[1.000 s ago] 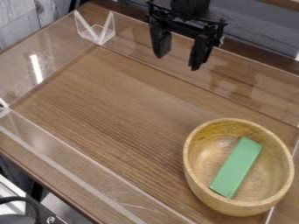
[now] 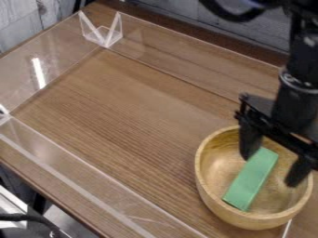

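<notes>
My gripper (image 2: 256, 119), a dark shape at the right of the camera view, hangs over a round tan bowl (image 2: 213, 166). Several black fingers point down around the bowl's back rim, apparently open, with nothing visible between them. A flat green block (image 2: 250, 180) lies inside the bowl, below the fingers.
A wide wooden tabletop (image 2: 99, 112) fills the left and middle and is mostly clear. A small white wire-like object (image 2: 102, 28) stands at the back left. Dark areas lie beyond the table's edges at the lower left.
My gripper has come down and toward the front, from the back of the table to just over the bowl. The bowl and green block have not visibly moved.
</notes>
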